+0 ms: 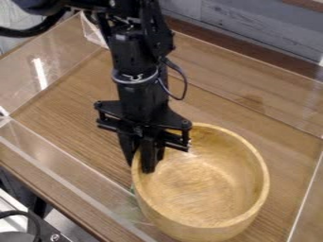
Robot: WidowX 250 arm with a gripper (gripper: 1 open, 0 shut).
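Note:
A large pale wooden bowl (209, 194) fills the lower right of the view, resting on or just over the wooden table. My black gripper (147, 151) reaches down from the top onto the bowl's left rim and is shut on it; the fingertips are partly hidden at the rim.
The wooden tabletop (240, 95) is clear behind and right of the bowl. A pale wall runs along the back. Clear strips cross the table at the lower left, and a black cable lies at the bottom left corner.

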